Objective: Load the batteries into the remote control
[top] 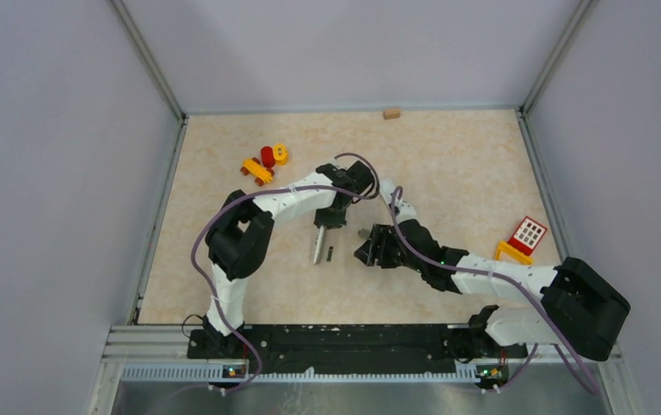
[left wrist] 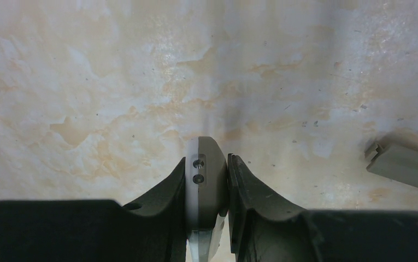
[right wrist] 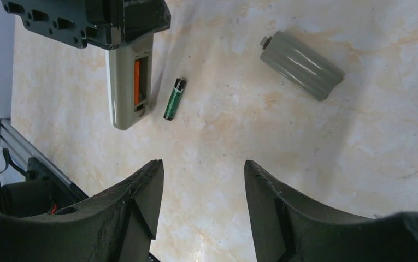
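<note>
The grey remote (top: 319, 246) (right wrist: 122, 93) is held in my shut left gripper (top: 324, 223); its open compartment, with an orange strip inside, shows in the right wrist view. A small green battery (top: 330, 253) (right wrist: 174, 99) lies on the table beside it. A grey battery (right wrist: 302, 65) (left wrist: 403, 166) cover lies farther to the right. My right gripper (top: 374, 249) stands open above the table, nothing between its fingers.
Yellow and red toys (top: 257, 170) lie at the back left, a wooden block (top: 391, 113) at the back, and a red-and-yellow toy (top: 527, 235) at the right. The front middle of the table is clear.
</note>
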